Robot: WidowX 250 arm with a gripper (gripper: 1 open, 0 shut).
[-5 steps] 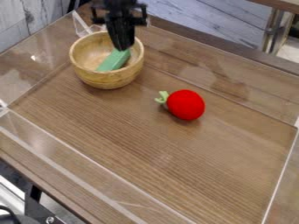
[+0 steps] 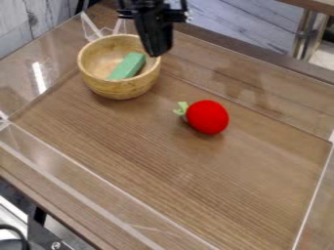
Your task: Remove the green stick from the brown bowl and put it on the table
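The green stick (image 2: 127, 65) lies inside the round brown bowl (image 2: 120, 89), tilted along its inner side, with its upper end toward the back right. My dark gripper (image 2: 147, 41) is at the top of the view, over the bowl's back right rim and just beyond the stick's upper end. A gap shows between the gripper and the stick. Whether the fingers stand apart or together is hard to make out from this angle.
A red round object with a green top (image 2: 206, 117) sits on the wooden table (image 2: 170, 186), right of the bowl. The front and right of the table are bare. A whitish-grey wooden wall (image 2: 33, 21) borders the back left.
My gripper was at the bowl's back a second ago, and is now a little further right. Now it is farther right. The stick stays in the bowl.
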